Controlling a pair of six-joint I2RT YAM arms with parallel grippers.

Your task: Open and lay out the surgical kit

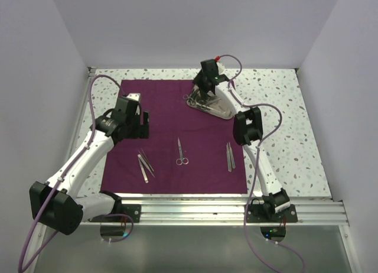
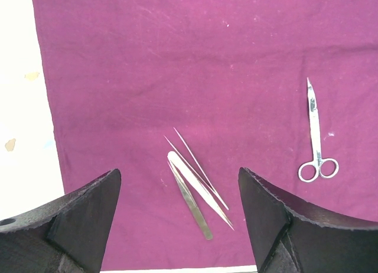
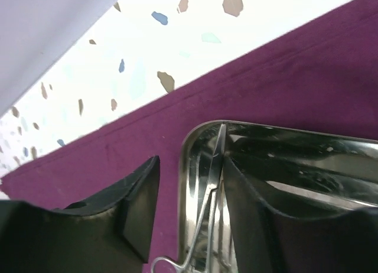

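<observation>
In the top view the metal tray (image 1: 224, 113) holds several instruments at the back of the purple cloth. My right gripper is part open over the tray's end. A ring-handled instrument (image 3: 215, 172) leans there inside the tray's wall (image 3: 184, 166), with its tip close beside one finger (image 3: 242, 193); whether they touch I cannot tell. The other finger (image 3: 142, 190) is outside the tray. My left gripper hangs open and empty above the cloth's left side. Laid out are scissors (image 1: 181, 152), several thin tweezers-like tools (image 1: 145, 165) and two slim metal tools (image 1: 230, 157).
The purple cloth (image 1: 165, 119) has free room in its middle and back left. Speckled white tabletop (image 1: 289, 131) lies bare at the right. Grey walls (image 1: 189, 31) close in the back and sides. Purple cables (image 1: 271, 133) run along both arms.
</observation>
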